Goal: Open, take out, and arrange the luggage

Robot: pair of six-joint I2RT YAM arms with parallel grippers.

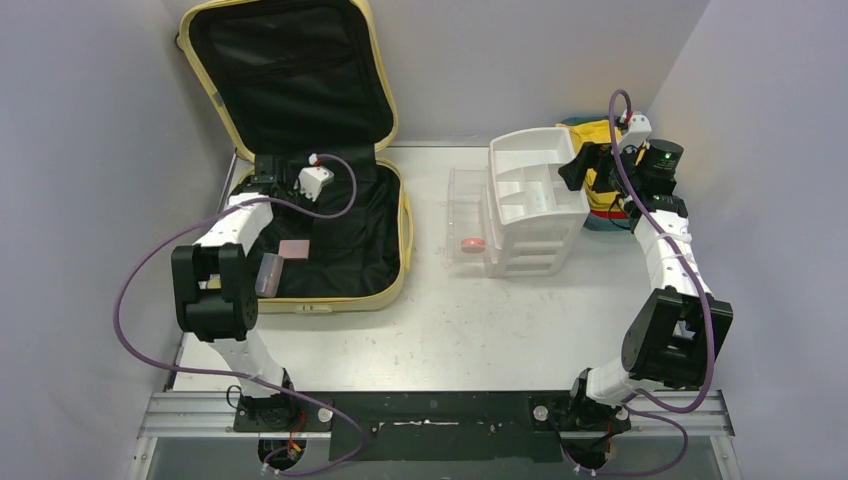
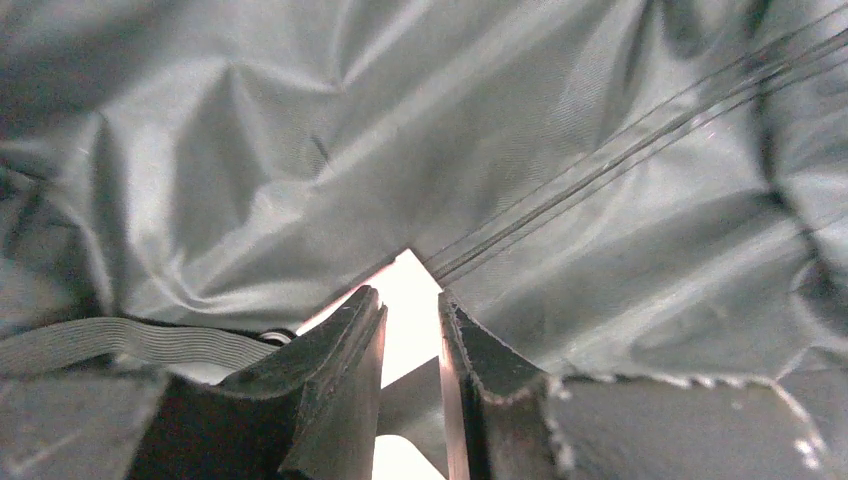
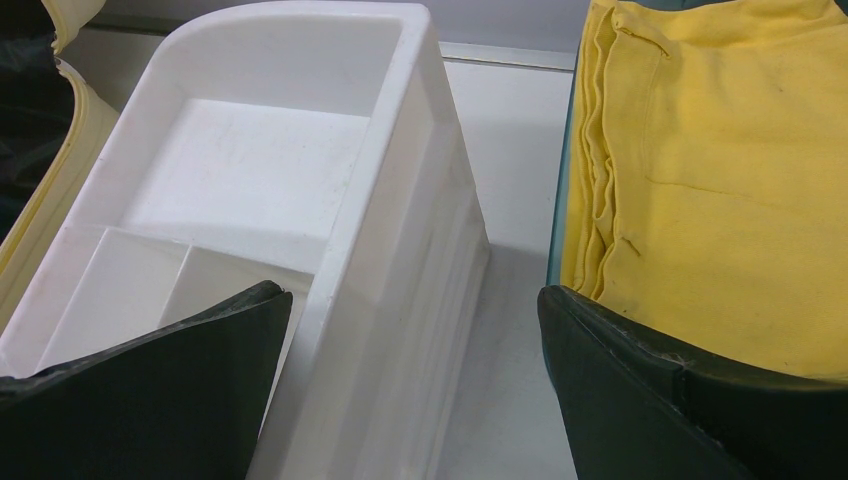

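Note:
Inside the open yellow suitcase (image 1: 333, 305), my left gripper is low over the black lining. Its fingers stand a narrow gap apart. A pale pink rectangular piece (image 2: 408, 285) shows in that gap and just beyond the tips; whether it is gripped cannot be told. In the top view a flat pink piece (image 1: 294, 249) lies on the lining in front of the gripper, beside a clear pinkish box (image 1: 269, 275). My right gripper is open over the side wall of the white drawer unit (image 3: 350, 240), one finger on each side of it.
A clear drawer juts from the unit's left, with a round reddish item (image 1: 473, 245) inside. Folded yellow cloth (image 3: 720, 180) fills a teal container at the right. White table (image 1: 430, 335) is bare in front. The suitcase lid (image 1: 290, 70) stands upright behind.

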